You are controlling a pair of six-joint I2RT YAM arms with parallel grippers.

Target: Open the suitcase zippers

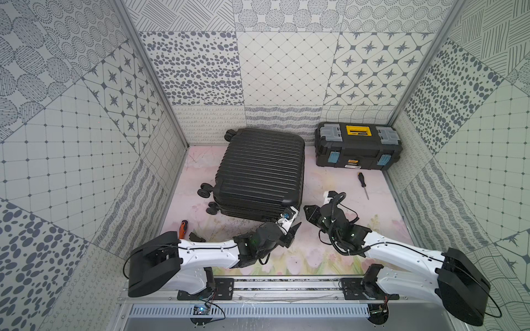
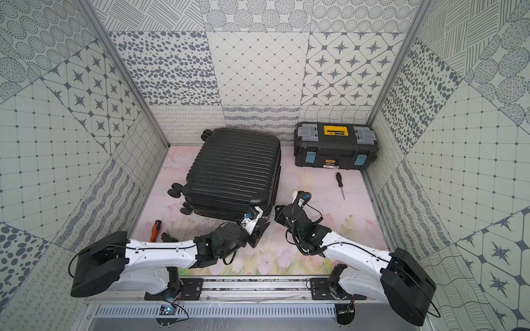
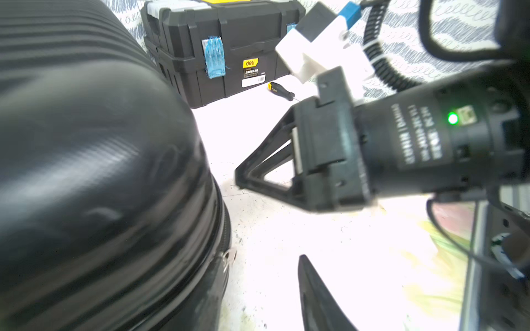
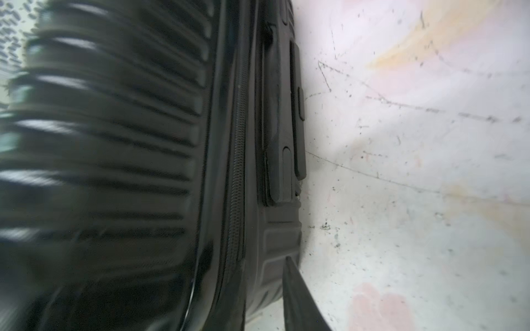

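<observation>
A black ribbed suitcase (image 1: 259, 165) lies flat on the floor. My left gripper is part open at its front right corner, where a small metal zipper pull (image 3: 229, 256) shows beside one finger; whether it touches is unclear. My right gripper hovers at the suitcase's right side, part open, facing the zipper track (image 4: 237, 149) and side handle (image 4: 281, 171); nothing visible is between its fingers.
A black toolbox (image 1: 357, 149) stands at the back right, with a screwdriver (image 1: 362, 182) in front. An orange-handled tool (image 1: 182, 229) lies at the front left. Floor right of the suitcase is clear.
</observation>
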